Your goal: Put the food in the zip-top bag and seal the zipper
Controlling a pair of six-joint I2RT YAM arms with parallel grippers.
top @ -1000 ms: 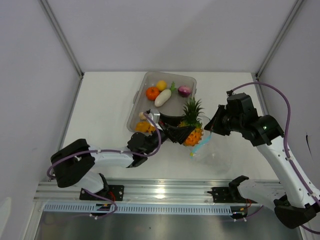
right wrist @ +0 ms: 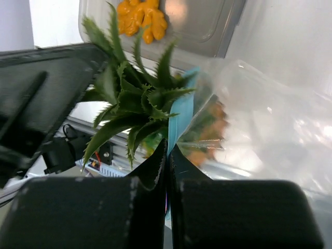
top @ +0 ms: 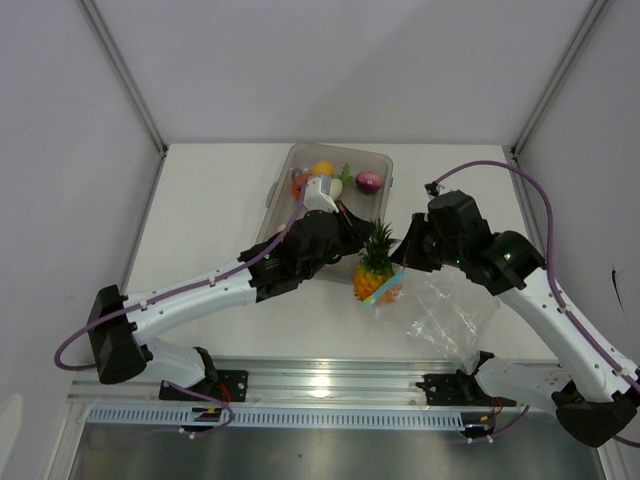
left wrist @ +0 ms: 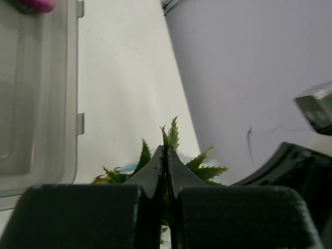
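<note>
The toy pineapple sits at the mouth of the clear zip bag, its leafy crown upward. My left gripper is shut at the crown, leaves around its tips; whether it holds any is unclear. My right gripper is shut on the bag's blue zipper edge, beside the pineapple. The pineapple's body is partly hidden behind leaves and plastic in the right wrist view.
A grey bin behind holds an onion, a lemon and other toy foods. The white table is clear at left and at back right.
My left gripper has risen and shut at the pineapple's crown, having been lower beside its body. My right gripper has moved left with the zipper edge, and the bag has shifted with it.
</note>
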